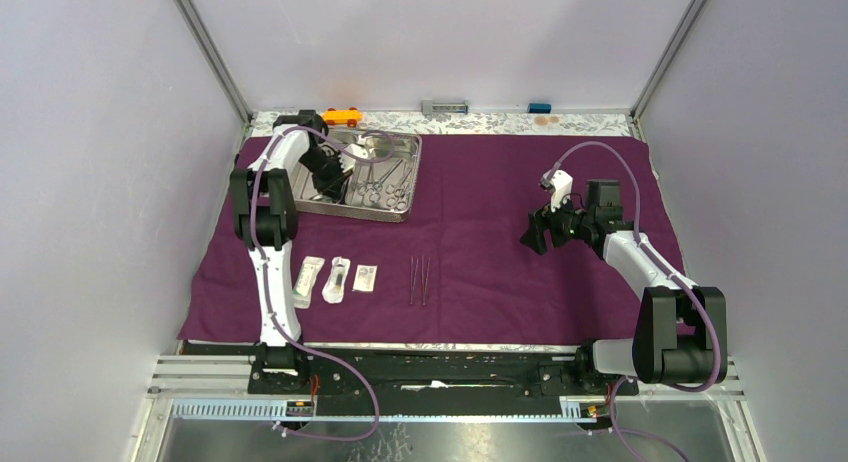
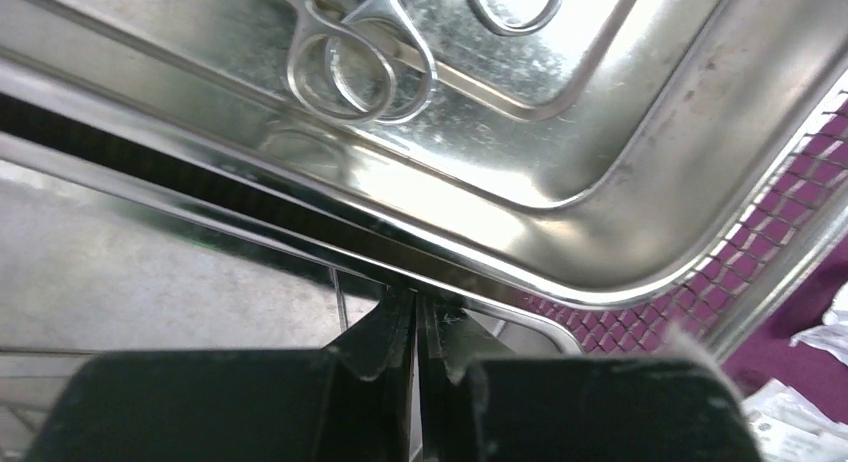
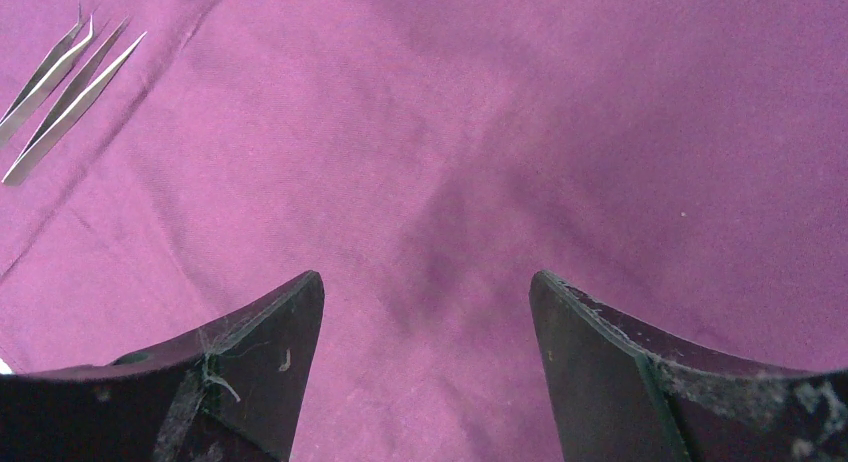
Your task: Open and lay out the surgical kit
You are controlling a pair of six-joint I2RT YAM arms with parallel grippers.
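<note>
The steel tray (image 1: 408, 167) stands at the back left, with several scissor-like instruments (image 1: 397, 188) lying in it. Inside its left part, my left gripper (image 1: 330, 190) points down. In the left wrist view its dark fingers (image 2: 375, 332) are pressed nearly together beside a thin metal rim; what lies between the tips is hidden. Ring handles (image 2: 345, 72) show in the tray beyond that rim. Over bare cloth on the right, my right gripper (image 1: 536, 234) has its fingers (image 3: 270, 352) partly open and nothing between them.
Two tweezers (image 1: 426, 282) lie side by side on the purple cloth (image 1: 490, 182). Left of them are a small packet (image 1: 365, 278) and two wrapped items, one a clear pouch (image 1: 336, 280). A yellow toy (image 1: 342, 116) sits behind the tray. The cloth's middle and right are mostly clear.
</note>
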